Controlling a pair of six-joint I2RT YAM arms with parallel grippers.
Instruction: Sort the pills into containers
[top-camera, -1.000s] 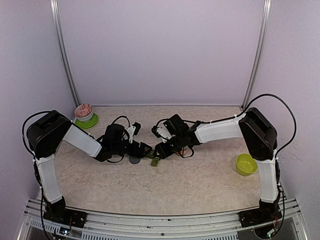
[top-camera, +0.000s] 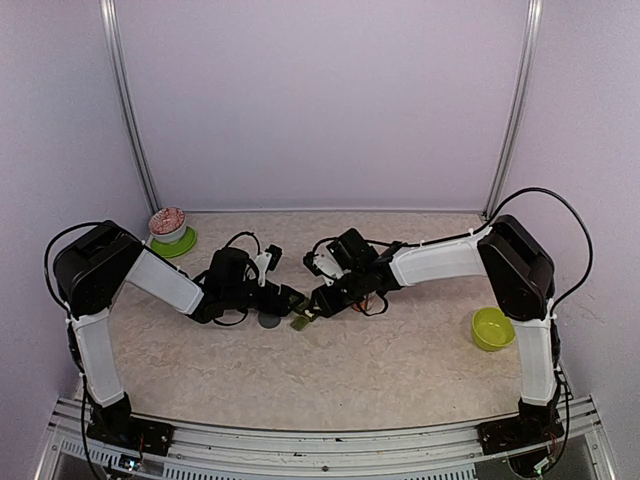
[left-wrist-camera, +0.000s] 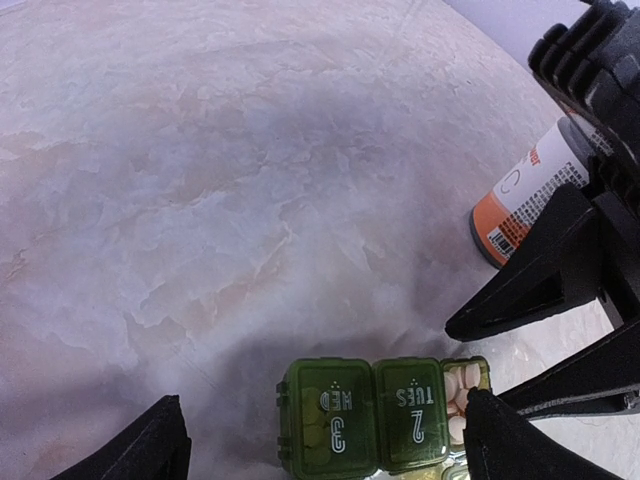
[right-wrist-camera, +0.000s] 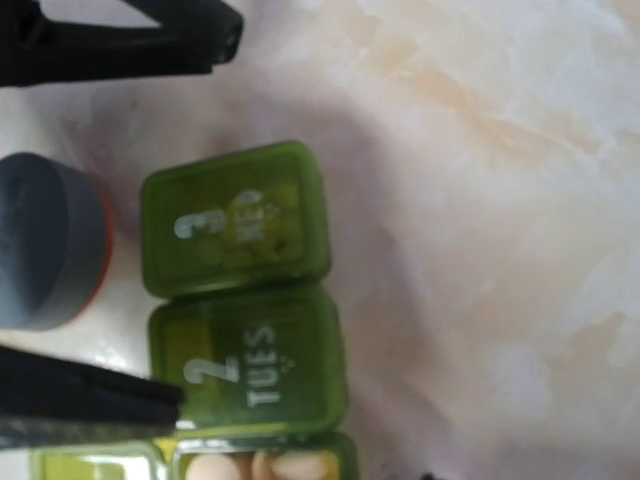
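Note:
A green pill organizer (left-wrist-camera: 330, 420) lies on the table between my two grippers. Its WED and TUES lids (right-wrist-camera: 248, 365) are closed, while the compartment beside TUES stands open, showing pale pills (right-wrist-camera: 290, 466); its raised lid (right-wrist-camera: 95, 466) is partly out of frame. My left gripper is open, with its fingers apart on either side of the organizer. In the right wrist view my right gripper has its fingers spread and nothing between the tips; one finger (right-wrist-camera: 110, 400) reaches near the TUES compartment's edge. From above, the arms hide much of the organizer (top-camera: 300, 322).
An orange and white bottle (left-wrist-camera: 530, 190) stands close behind my right gripper's fingers. A round grey object (top-camera: 268, 320) sits near the left gripper. A bowl on a green plate (top-camera: 176, 246) is back left, a yellow-green bowl (top-camera: 492, 329) far right. The front table is clear.
The visible green part of the organizer has shifted slightly left and turned in the top view. Both arms stay in nearly the same place.

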